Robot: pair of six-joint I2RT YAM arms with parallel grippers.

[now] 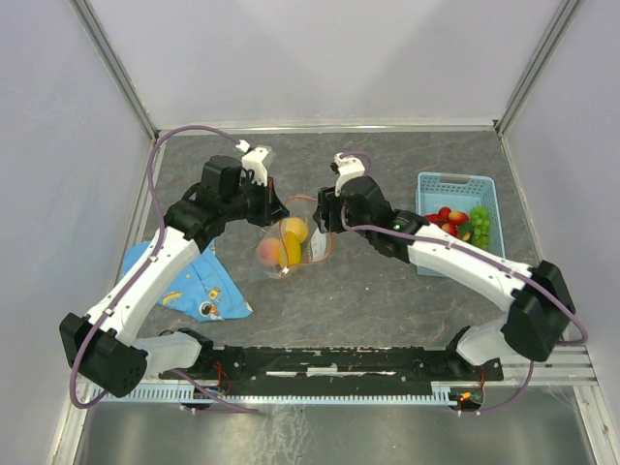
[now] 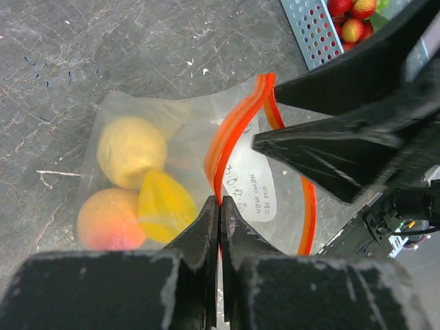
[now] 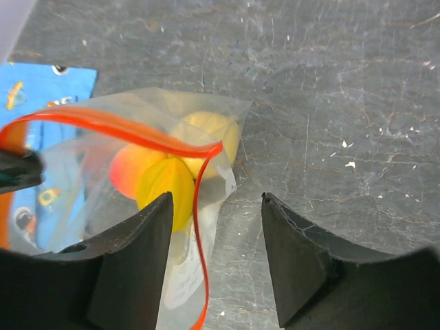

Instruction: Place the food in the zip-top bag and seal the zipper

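Note:
The clear zip bag [image 1: 267,262] with orange zipper lies in the middle, holding a yellow fruit [image 2: 165,206], a pale round fruit [image 2: 130,151] and an orange-pink fruit [image 2: 110,220]. My left gripper is shut on the bag's zipper edge, which stands raised. My right gripper is part open at the bag's right side; the orange zipper strip runs between its fingers in the right wrist view, not visibly pinched.
A blue basket [image 1: 426,194] of strawberries, grapes and other produce stands at the right. A blue cloth [image 1: 203,295] lies at the left. Bare table lies below the bag.

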